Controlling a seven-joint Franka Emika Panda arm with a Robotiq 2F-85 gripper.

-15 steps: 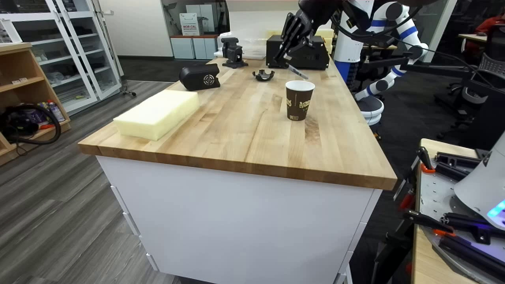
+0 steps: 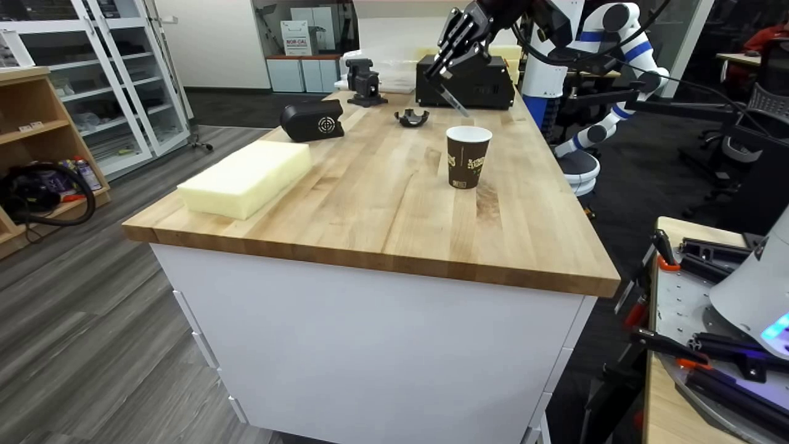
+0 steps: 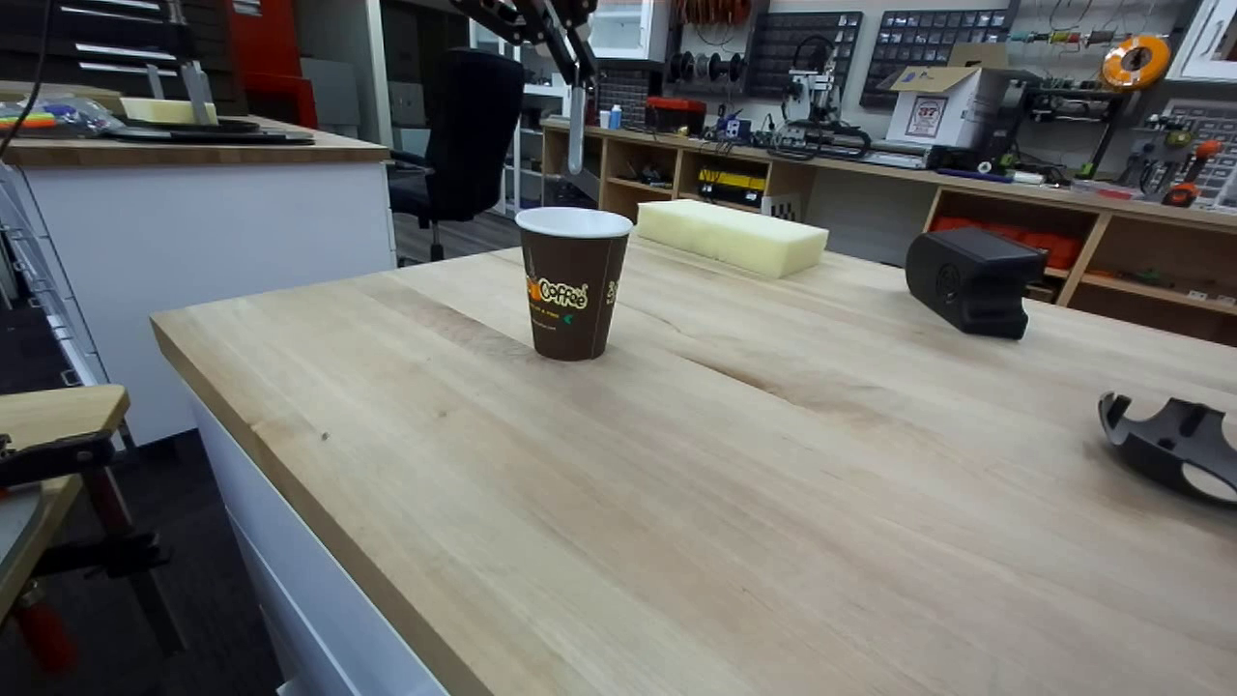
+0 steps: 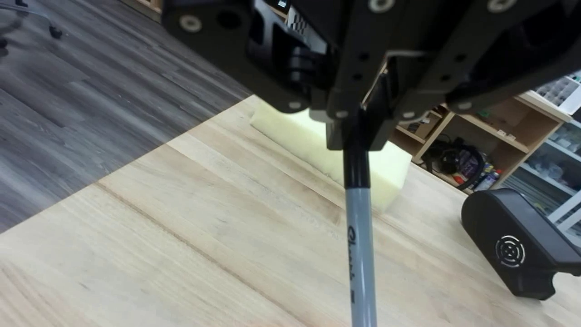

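My gripper is shut on the black end of a grey marker (image 4: 360,245), a Sharpie by its lettering. In exterior view 1 the marker (image 2: 454,100) slants down to the right from the gripper (image 2: 441,74), its free end over the table just above and behind the paper cup. A brown coffee cup (image 2: 466,163) with a white rim stands upright on the wooden table. In exterior view 2 the marker (image 3: 576,130) hangs steeply above the rim of the cup (image 3: 570,290), apart from it. The wrist view does not show the cup.
A pale yellow foam block (image 2: 248,177) lies at the table's left. Beyond it sit a black speaker-like case (image 2: 312,121), a curved black part (image 2: 411,117) and a black box (image 2: 466,82). Bare wooden tabletop (image 2: 355,222) surrounds the cup.
The marker has swung from a flatter slant to a steeper one as my gripper tilted. The hand has shifted slightly; the cup and other objects stay where they were.
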